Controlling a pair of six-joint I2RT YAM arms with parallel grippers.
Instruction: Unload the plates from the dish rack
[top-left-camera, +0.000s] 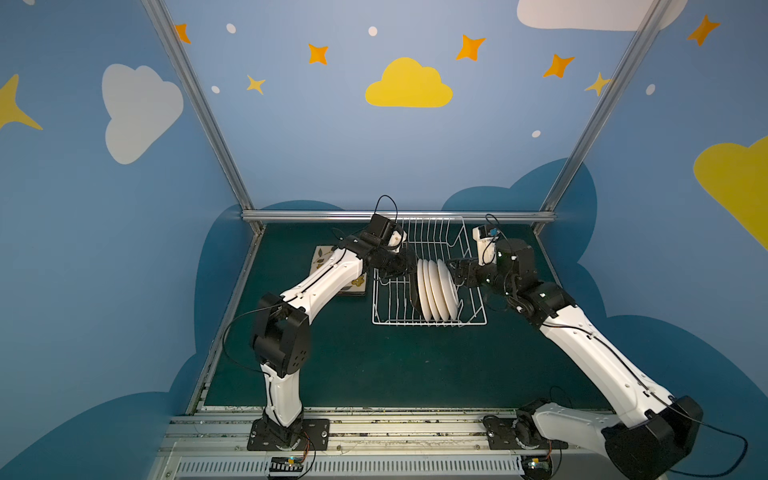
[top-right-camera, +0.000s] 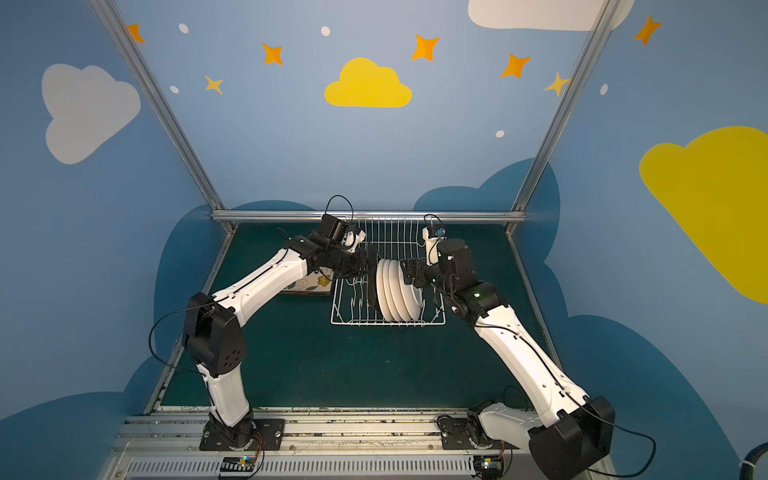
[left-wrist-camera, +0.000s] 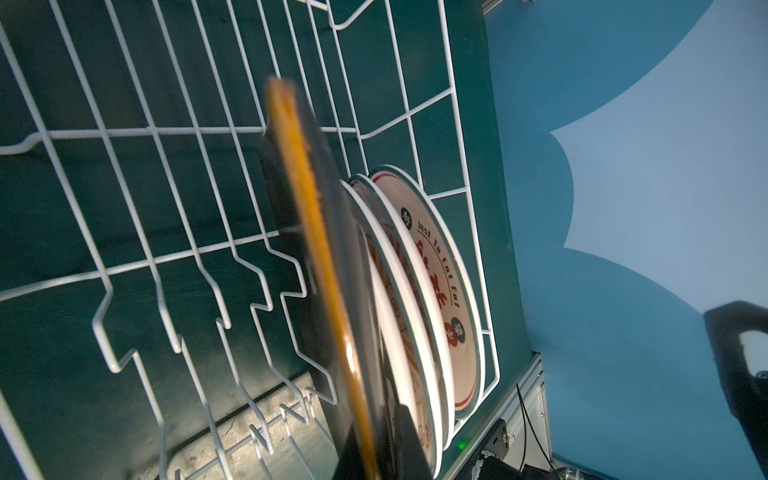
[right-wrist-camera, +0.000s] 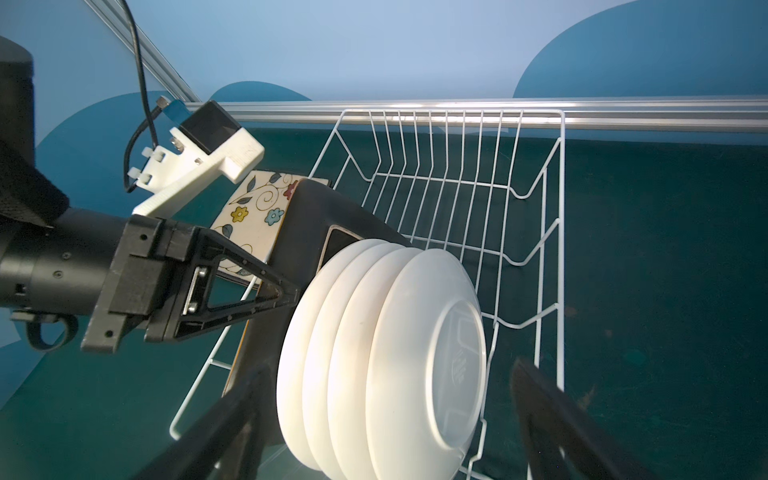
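Note:
A white wire dish rack (top-left-camera: 429, 323) holds several white plates (right-wrist-camera: 424, 360) upright, with a dark, orange-rimmed plate (left-wrist-camera: 316, 240) at their left side. My left gripper is shut at that dark plate; the left wrist view shows its orange edge running down between my fingertips, which are largely hidden at the bottom. My right gripper is open just to the right of and near the plates, its blurred fingers either side of them in the right wrist view, holding nothing.
Floral patterned square plates (right-wrist-camera: 244, 208) lie stacked left of the rack, on the green table (top-left-camera: 416, 368). The rack's back section is empty. The table's front and right are clear.

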